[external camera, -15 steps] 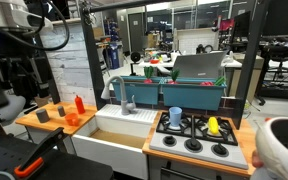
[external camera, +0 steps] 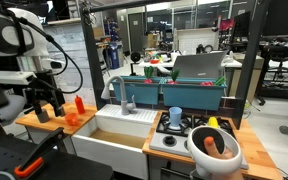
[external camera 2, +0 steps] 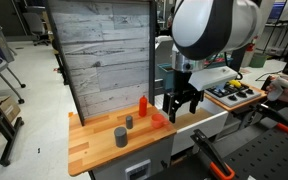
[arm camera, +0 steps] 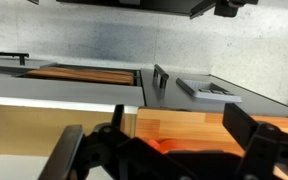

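My gripper (external camera: 44, 108) hangs at the left over the wooden counter, fingers pointing down. In the wrist view the two black fingers (arm camera: 252, 135) stand wide apart, so the gripper is open. A red-orange bowl (arm camera: 179, 146) shows low in that view between and beyond them, partly hidden by the gripper's body. The second exterior view has the bowl (external camera 2: 158, 120) on the counter, close to the gripper (external camera 2: 180, 110). Behind it stands a red bottle (external camera 2: 143, 105). Grey cups (external camera 2: 121, 136) are farther left.
A white sink basin (external camera: 119, 143) with a tall faucet (external camera: 122, 88) adjoins the counter. To its right is a stove (external camera: 174, 140) with a blue cup (external camera: 175, 115). A white VR controller held (external camera: 214, 147) in a person's hand covers the stove's right side.
The arm has come down from higher up at the left toward the counter. The white VR controller has moved in from the lower right corner to the stove, partly hiding the yellow thing there.
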